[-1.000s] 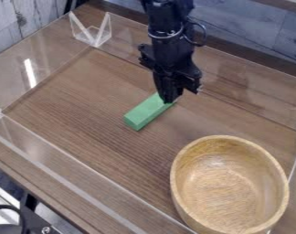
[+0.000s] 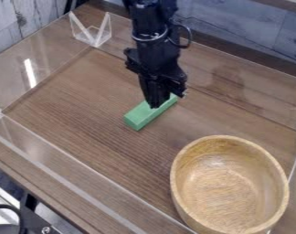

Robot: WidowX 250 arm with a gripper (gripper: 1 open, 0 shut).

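A green rectangular block [image 2: 147, 113] lies on the wooden table in the middle of the camera view. Over its upper end hangs the black gripper [image 2: 153, 91] at the end of the arm, which reaches in from the top. The gripper hides part of the block, and whether its fingers are open or shut is unclear.
A large beige round bowl [image 2: 228, 181] sits at the lower right. The wooden table [image 2: 78, 114] is clear left of the block and to the right above the bowl. Clear plastic pieces stand at the left and upper left edges, and black cables lie at the bottom left corner.
The gripper has moved a little to the left and downward in the view over the last second. The green block looks unmoved.
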